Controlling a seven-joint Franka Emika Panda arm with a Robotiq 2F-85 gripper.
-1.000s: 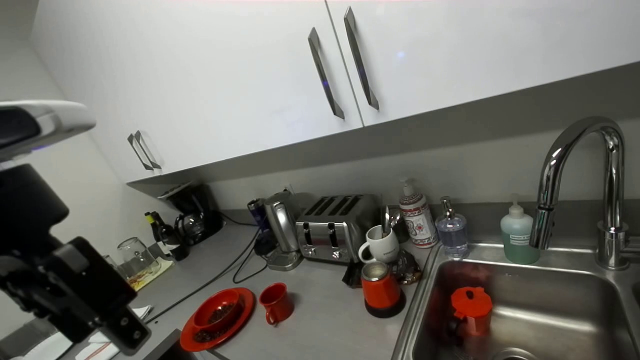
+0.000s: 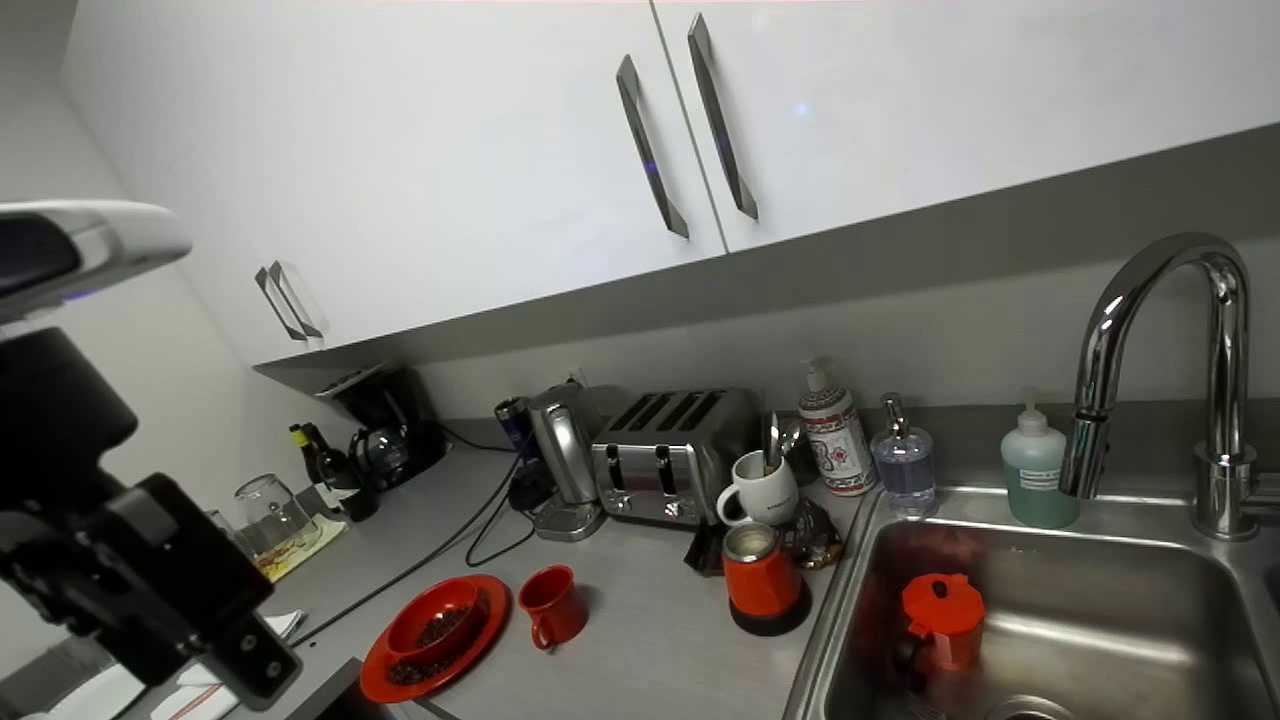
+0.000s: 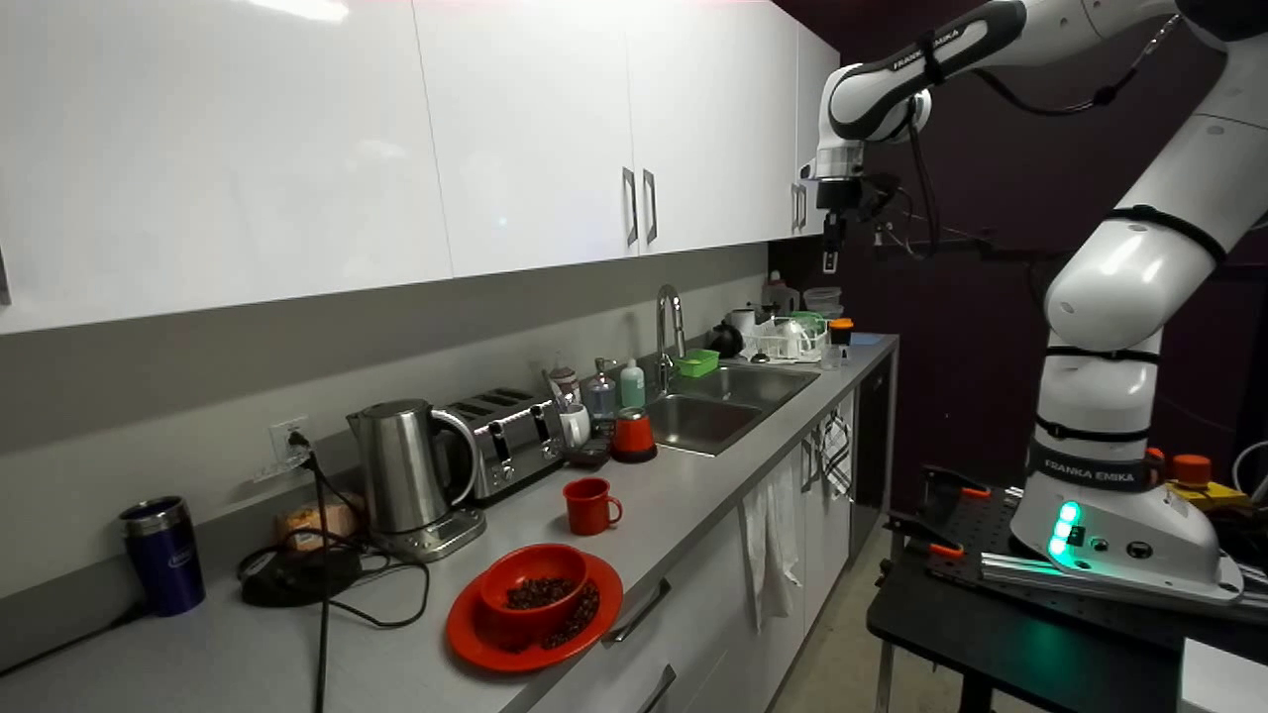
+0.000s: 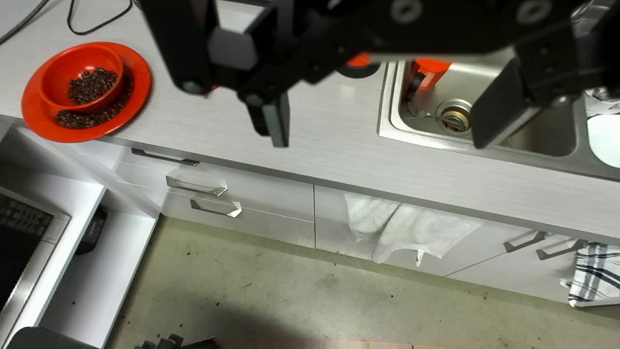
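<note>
In the wrist view my gripper is open, its two fingers wide apart with nothing between them. It hangs in the air above the counter's front, well clear of every object. A red bowl of dark beans sits on a red plate, where more beans lie. Behind the plate stands a red mug. Nearer the sink is a red pot base with a black bottom, open at the top. A red lidded pot top rests inside the sink, close to the drain.
A toaster, steel kettle and white mug with spoons line the wall. Soap bottles and a tall faucet flank the sink. Cables cross the counter's left part. Upper cabinets overhang the counter. Counter front between plate and sink is clear.
</note>
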